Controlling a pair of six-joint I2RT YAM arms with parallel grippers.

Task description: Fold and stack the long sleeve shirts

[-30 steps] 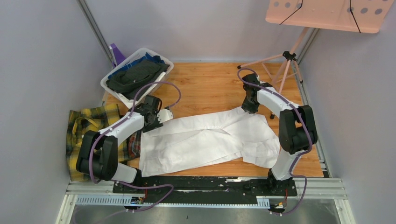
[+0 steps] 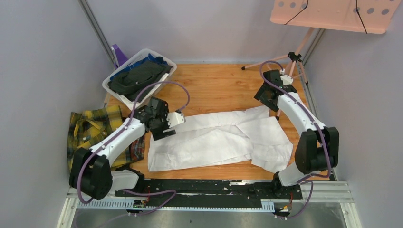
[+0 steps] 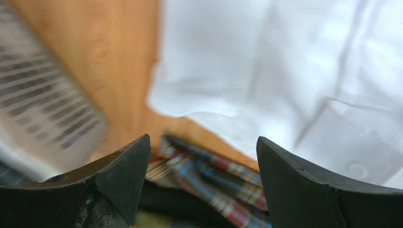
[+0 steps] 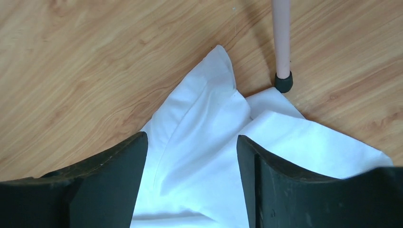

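A white long sleeve shirt (image 2: 204,145) lies spread across the middle of the wooden table, its right part bunched in folds. Over its left end is my left gripper (image 2: 166,130), open; in the left wrist view white fabric (image 3: 290,80) lies below the open fingers. My right gripper (image 2: 266,102) is open above the shirt's upper right corner; in the right wrist view that corner (image 4: 204,90) lies loose beneath it, with nothing held.
A laundry basket (image 2: 107,85) of dark clothes stands back left; folded plaid shirts (image 2: 90,128) lie at far left. A pink stand's leg (image 4: 281,42) rests beside the shirt's right corner. Bare table (image 2: 214,85) is at the back.
The shirt has shifted right and its left side upward since about a second ago. My left gripper moved right; my right gripper moved right.
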